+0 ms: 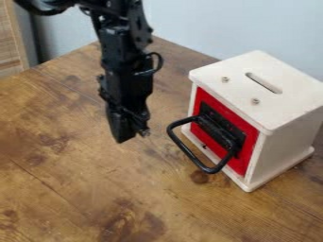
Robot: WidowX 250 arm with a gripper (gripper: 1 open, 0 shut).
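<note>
My black gripper (131, 127) hangs above the wooden table, left of a white wooden box (265, 85) with a red front panel (212, 102). A black handle (202, 164) sticks out from the black fitting on that front, toward the left. The gripper is apart from the handle, and its fingers look shut, with nothing visible between them.
The table (76, 189) is bare on the left and in front. A pale wall (202, 28) stands behind, with a wooden panel (8, 47) at the far left.
</note>
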